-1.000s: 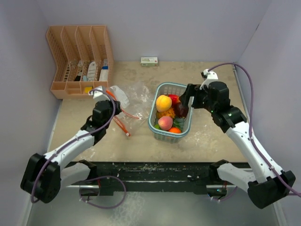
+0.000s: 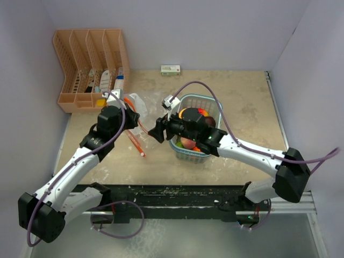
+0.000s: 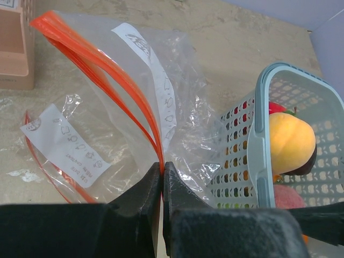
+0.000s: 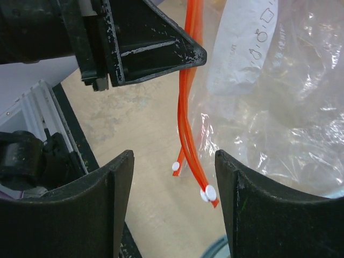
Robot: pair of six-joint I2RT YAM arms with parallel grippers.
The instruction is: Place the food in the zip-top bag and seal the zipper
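Note:
The clear zip top bag (image 3: 191,99) has an orange zipper (image 3: 109,69). My left gripper is shut on the strip of one orange edge and holds it up off the table. The rest of the bag, with a white printed label (image 3: 67,144), spreads limply over the surface. Facing the zipper's loose end (image 4: 208,192), my right gripper is open. Its two fingers stand apart and touch nothing. The food sits in a light blue basket (image 2: 192,157): a yellow fruit (image 3: 291,141), a peach (image 2: 188,143) and several others, partly hidden by my right arm.
A tan divided rack (image 2: 80,102) holding several items stands at the back left. A small white box (image 2: 170,70) lies by the back wall. Bare table extends right of the basket and along the front.
My right gripper has swung left across the basket, towards the bag and my left gripper. The left gripper has shifted slightly, carrying the zipper strip with it.

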